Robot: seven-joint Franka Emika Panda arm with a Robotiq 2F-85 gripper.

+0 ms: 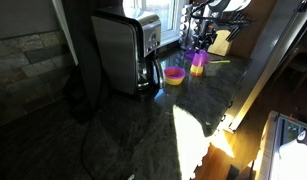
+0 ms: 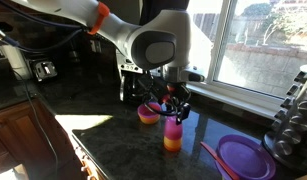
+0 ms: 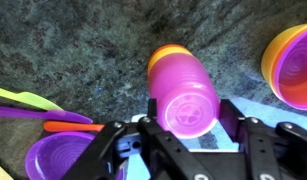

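Note:
A pink cup stands upside down over an orange cup, whose edge shows beyond it in the wrist view. My gripper is shut on the pink cup, one finger at each side. In exterior view 2 the pink cup sits above the orange part, with the gripper coming down from above. From exterior view 1 the same pink cup and orange cup appear at the counter's far end; whether they touch cannot be told.
A pink-and-orange bowl stands close by, towards the coffee maker. On the other side lie a purple plate and several utensils, among them a green one. Open counter stretches along the near side.

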